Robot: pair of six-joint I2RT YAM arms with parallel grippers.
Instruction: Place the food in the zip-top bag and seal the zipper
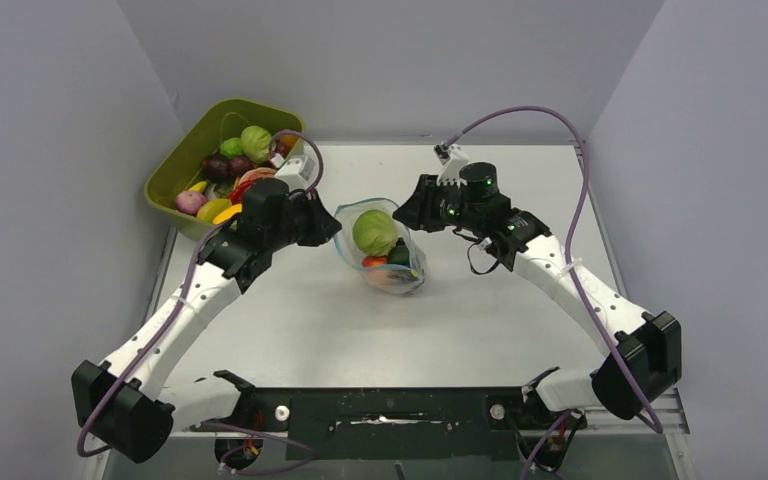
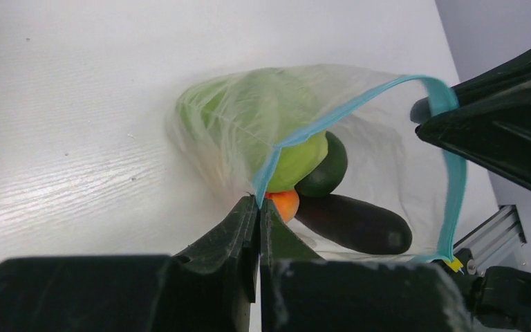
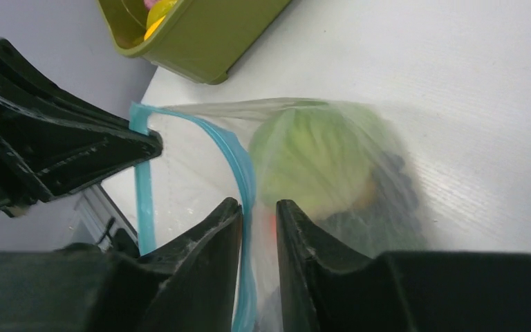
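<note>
The clear zip bag [image 1: 400,282] stands on the table with its blue-edged mouth [image 2: 339,111] spread. Inside lie a green cabbage [image 1: 374,232], an orange-red round item [image 2: 285,203], a dark green item [image 2: 326,166] and a long dark purple item [image 2: 359,225]. On the left side of the mouth, my left gripper is shut on the blue edge. At the opposite side, my right gripper is partly open, its fingertips apart. The blue strip runs between them, close to the left-hand finger [image 3: 222,225] in the right wrist view.
A green bin [image 1: 166,170] with several vegetables and fruits stands at the back left, behind the left arm. The white table is bare in front of the bag [image 1: 360,345] and at the right. Grey walls bound the sides and back.
</note>
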